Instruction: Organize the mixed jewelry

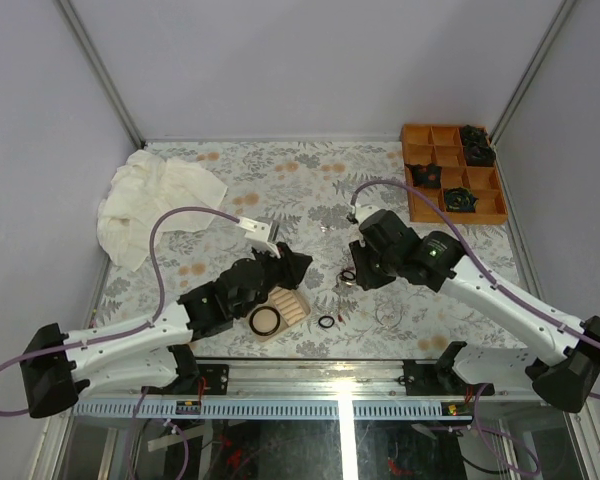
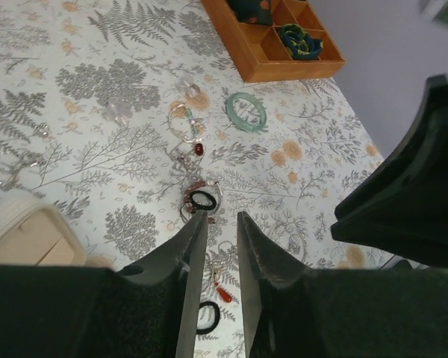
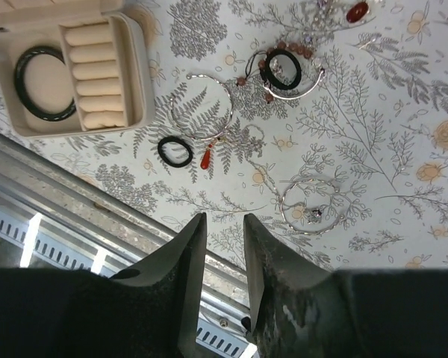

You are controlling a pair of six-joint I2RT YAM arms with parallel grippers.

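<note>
Mixed jewelry lies on the floral surface: bead bracelets with a black ring [image 3: 299, 83], silver bangles [image 3: 230, 104], a red drop pendant [image 3: 206, 155], a small black band [image 3: 163, 154] and a jade bangle [image 2: 246, 125]. The cream jewelry box [image 3: 138, 78] holds a large black bangle [image 3: 22, 93] beside its ring rolls. My left gripper points toward the jewelry to the box's right, its fingers slightly apart and empty. My right gripper points down above the jewelry near the front, slightly open with nothing between its fingers.
A wooden compartment tray [image 1: 420, 210] with dark pouches stands at back right. A white cloth [image 1: 155, 200] lies at left. The back middle is fairly clear; a metal rail [image 1: 280, 370] borders the front.
</note>
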